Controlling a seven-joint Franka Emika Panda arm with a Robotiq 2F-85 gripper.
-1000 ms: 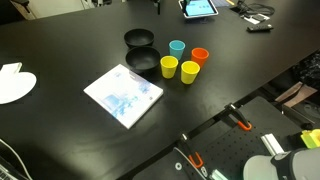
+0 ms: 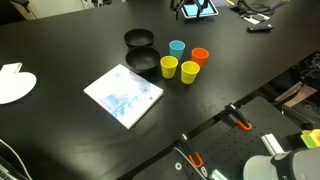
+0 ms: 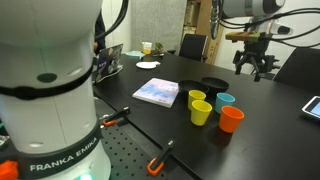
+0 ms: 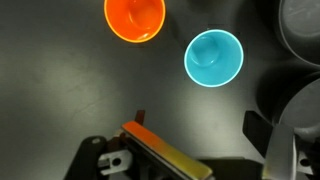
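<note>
My gripper [image 3: 247, 72] hangs open above the far part of the dark table, with nothing between its fingers. In the wrist view an orange cup [image 4: 135, 17] and a light blue cup [image 4: 213, 58] lie ahead of the gripper, both empty. Two yellow cups [image 2: 169, 66] stand close together next to the blue cup [image 2: 177, 48] and the orange cup [image 2: 199, 56]. Two black bowls [image 2: 139, 38] sit beside the cups, one in front of the other. Their rims are partly cut off at the right of the wrist view.
A pale printed board [image 2: 124, 95] lies flat near the bowls. Further left is a white plate [image 2: 15, 85]. A tablet [image 2: 198, 8] and cables [image 2: 255, 10] occupy the far edge. Much of the table between plate and bowls is bare.
At the top of exterior view 1, the gripper's fingertips have shifted right, toward the tablet, and slightly down. Cups, bowls and board have stayed where they were.
</note>
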